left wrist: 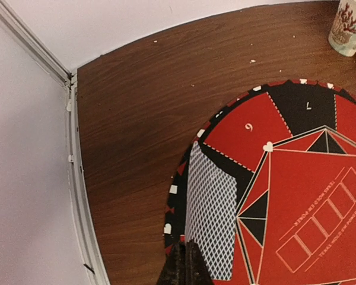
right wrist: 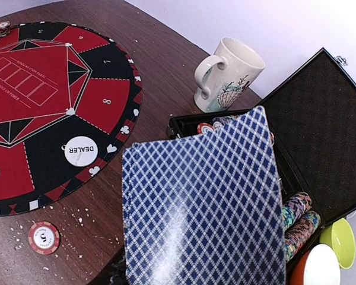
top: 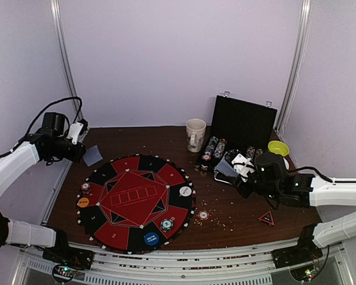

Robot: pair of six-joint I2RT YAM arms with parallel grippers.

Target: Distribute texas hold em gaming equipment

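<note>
At the far left my left gripper [top: 83, 152] is shut on a thin blue patterned card [top: 92, 156]. That card [left wrist: 210, 214] rises from the fingertips in the left wrist view, hiding part of the mat behind it. On the table lies the round red and black poker mat [top: 130, 193]. Over on the right, my right gripper [top: 236, 172] is shut on a blue-and-white deck of cards [right wrist: 204, 208], held in front of the chip case. The deck covers most of the right fingers. The white dealer button [right wrist: 81, 151] rests on the mat.
The black case [top: 243, 124] stands open with chips in it; a mug [top: 195, 135] is beside it. Near the right wall sits a yellow-green bowl [top: 278, 148]. One loose chip [top: 203, 215] and a red triangle [top: 266, 218] lie on the table. Blue button [top: 151, 238] on the mat.
</note>
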